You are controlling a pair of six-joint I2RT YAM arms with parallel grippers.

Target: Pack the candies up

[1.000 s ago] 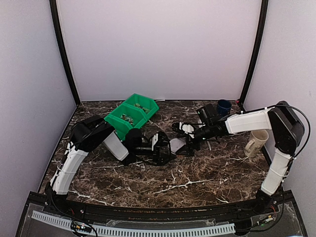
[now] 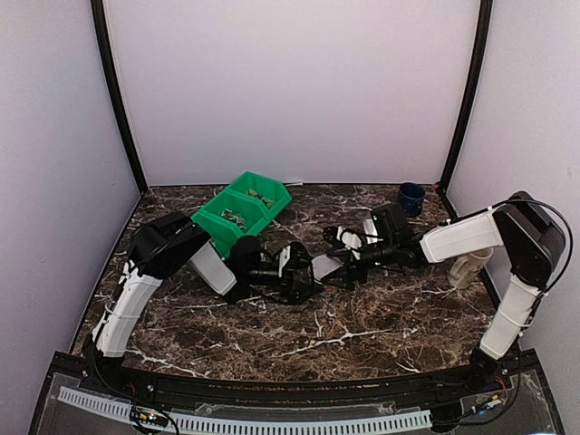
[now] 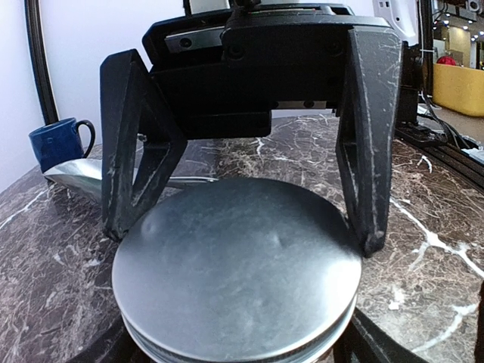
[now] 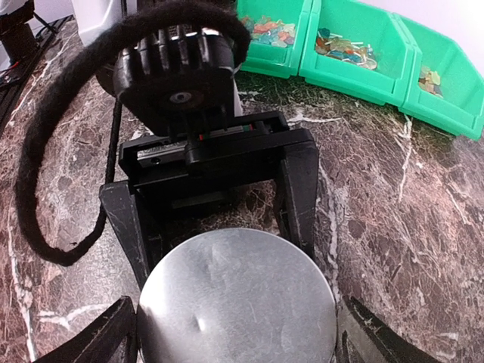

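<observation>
A round silver tin (image 2: 325,265) with a flat metal lid lies between my two grippers near the table's middle. My left gripper (image 2: 306,274) is open, reaching in from the left with its fingers on either side of the tin. From the right, my right gripper (image 2: 339,259) is open too, its fingers beside the tin. In the left wrist view the lid (image 3: 238,268) fills the lower middle; in the right wrist view the lid (image 4: 238,299) sits low in the centre. Whether the fingers touch the tin's sides is hidden. Candies (image 4: 344,49) lie in the green bins (image 2: 256,217).
A blue mug (image 2: 410,199) stands at the back right, and a beige mug (image 2: 468,264) at the right edge. A metal scoop (image 3: 82,176) lies behind the right gripper in the left wrist view. The table's front is clear.
My right gripper has shifted slightly right and toward the table's front. The left arm, the tin and the bins look unmoved.
</observation>
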